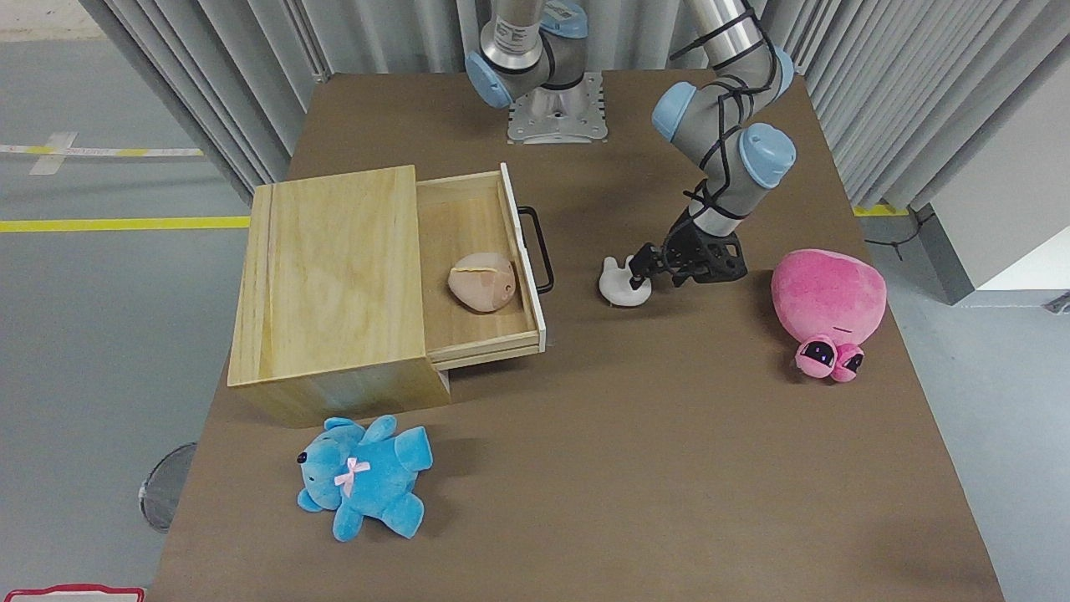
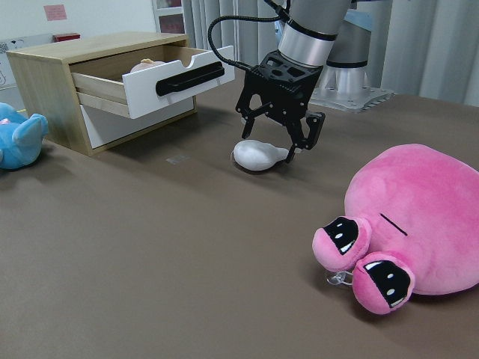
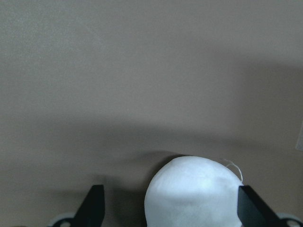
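A small white plush lies on the table right of the open drawer; in the left view the white plush sits under my gripper, whose fingers hang open low around it. In the wrist view the white plush is between my two black fingertips, closer to the right one, with a gap on the left. A peach round plush lies inside the drawer of the wooden cabinet.
A pink plush lies right of my gripper. A blue bear lies in front of the cabinet. The drawer front with its black handle faces my gripper. The front middle of the table is clear.
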